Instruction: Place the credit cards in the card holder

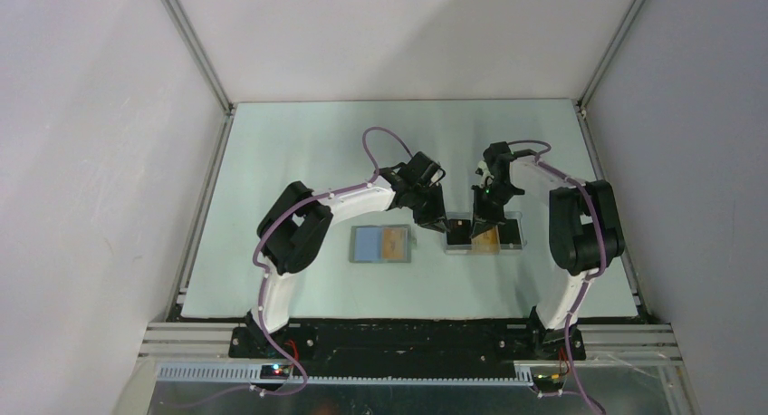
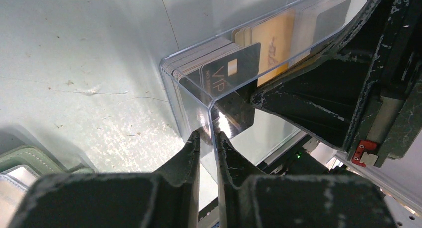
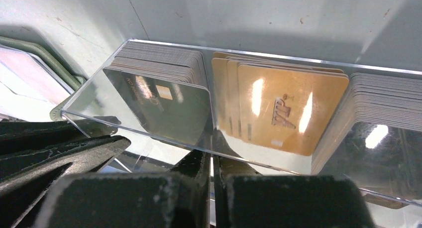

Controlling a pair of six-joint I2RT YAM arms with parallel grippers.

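A clear box (image 2: pixel 186 106) holds upright credit cards in three groups: black cards (image 3: pixel 164 101), gold cards (image 3: pixel 286 108) and another dark stack (image 3: pixel 393 148). My left gripper is shut on the box's clear wall at its left corner. By the front rim, near the gap between the black and gold groups, my right gripper is shut with no card showing between its fingers. Whether its tips are inside the wall cannot be told. Left of the box in the top view lies the green-edged card holder (image 1: pixel 381 260), with a blue and an orange-brown panel showing.
Both arms stand close together over the box, and the right gripper's dark finger (image 2: pixel 298 93) reaches across it in the left wrist view. The pale table (image 1: pixel 299 143) is otherwise bare behind and to the left.
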